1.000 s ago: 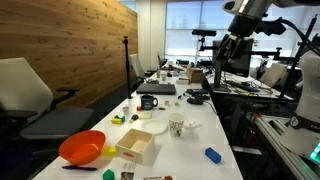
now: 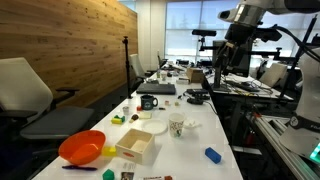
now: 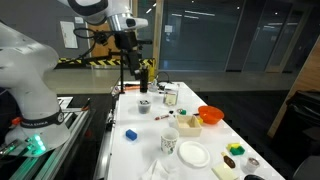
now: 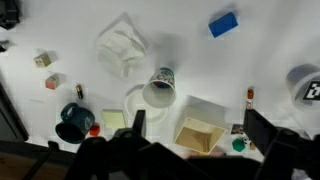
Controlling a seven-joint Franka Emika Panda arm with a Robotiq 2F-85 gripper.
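Note:
My gripper stands open high above the white table, with nothing between its fingers in the wrist view. Exterior view 2 has the gripper (image 3: 132,66) pointing down at the left. Below it on the table are a blue block (image 4: 223,24), a patterned white cup (image 4: 159,88) and an open cream box (image 4: 200,132). The cup (image 2: 176,125) stands upright beyond the box (image 2: 136,148) in exterior view 1, while the blue block (image 2: 213,155) lies by itself at the near right.
An orange bowl (image 2: 82,146) sits at the table's left. A white plate (image 3: 194,155), a dark mug (image 2: 149,102), a crumpled white cloth or bag (image 4: 121,47) and several small items are spread about. Bare tabletop surrounds the blue block.
The arm has shifted slightly at the upper right. The objects on the table look unmoved.

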